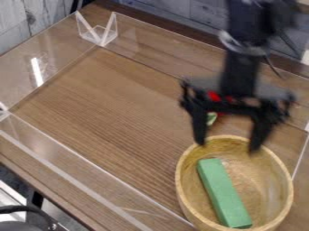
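My gripper (229, 126), a dark blurred shape in the camera view, is open, lowered over the right side of the table just above a beige bowl (193, 194). A green block (222, 192) lies in the bowl. Behind the gripper a red object (215, 97) with a green part (211, 119) is mostly hidden. Whether anything touches the fingers is too blurred to tell.
The wooden table (97, 108) is clear across the middle and left. A white clear item (97, 29) stands at the back left.
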